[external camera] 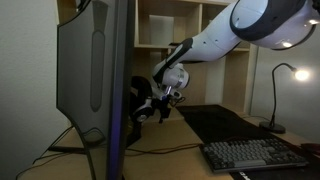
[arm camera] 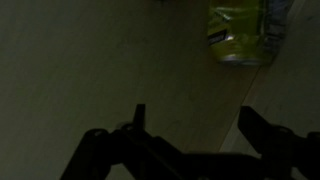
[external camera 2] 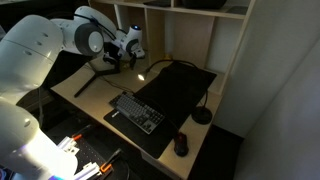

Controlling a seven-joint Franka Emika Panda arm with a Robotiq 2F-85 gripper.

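A yellow-green can (arm camera: 236,32) shows at the upper right of the dark wrist view, cut off by the top edge. My gripper has its fingers apart, with only bare surface between them. The can lies beyond the fingertips, clear of them. In exterior view 1 the gripper (external camera: 164,117) is low over the back of the desk, beside the monitor, and its fingers are hard to make out. Exterior view 2 shows the arm's wrist (external camera 2: 131,42) at the far left near the shelves.
The monitor (external camera: 95,80) stands close on the left. A keyboard (external camera 2: 140,112) lies on the dark mat (external camera 2: 165,88); a mouse (external camera 2: 181,144) and a lit lamp (external camera 2: 203,115) are to its right. Shelves (external camera: 235,80) stand behind. Cables cross the desk.
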